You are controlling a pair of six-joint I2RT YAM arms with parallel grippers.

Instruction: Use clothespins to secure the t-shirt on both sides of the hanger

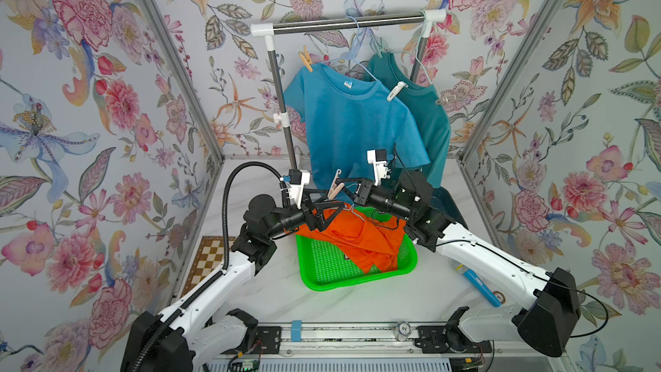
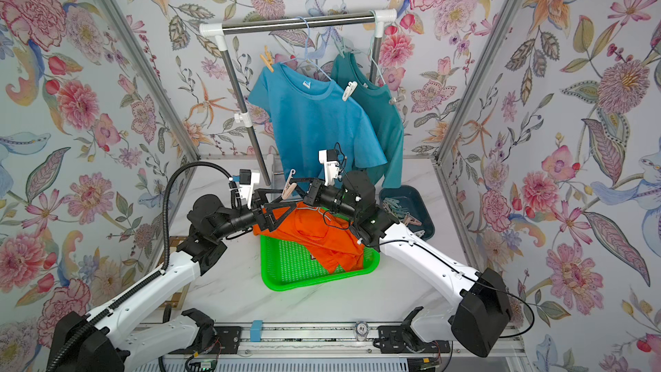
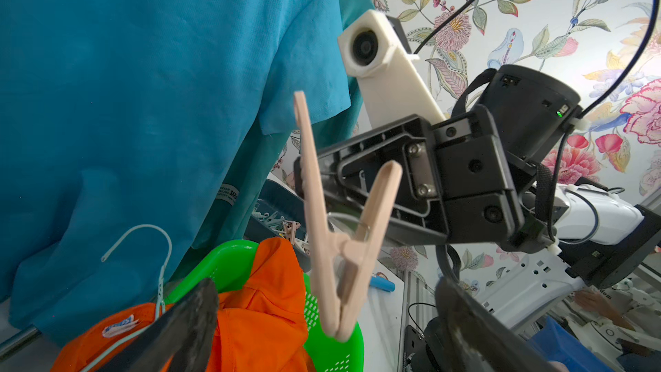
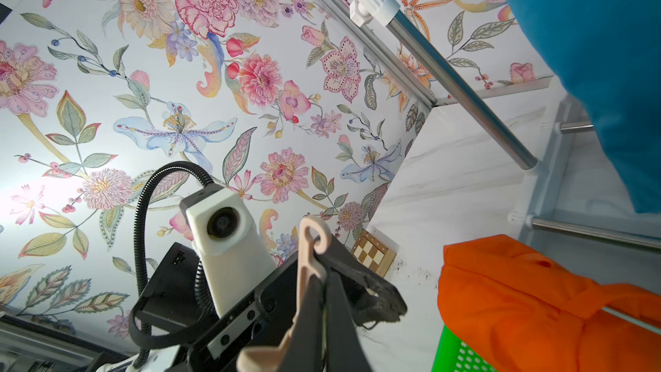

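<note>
A pale pink clothespin [image 3: 310, 213] is gripped by my right gripper [image 1: 347, 189], whose fingers are shut on it, above the orange shirt. My left gripper [image 1: 320, 210] stands open around the clothespin's near part, seen between its blurred fingertips in the left wrist view. The orange t-shirt [image 2: 310, 234] lies in a green basket [image 2: 282, 282] with a white hanger [image 3: 165, 255] on it. A blue t-shirt [image 1: 351, 124] hangs on the rack with a yellow clothespin [image 1: 305, 60] and a white clothespin [image 1: 396, 91] at its shoulders.
A teal t-shirt [image 2: 385, 131] hangs behind on the rack [image 2: 289, 22]. A dark bin [image 2: 423, 210] of clothespins stands at the right. A checkered board [image 4: 371, 251] lies at the left.
</note>
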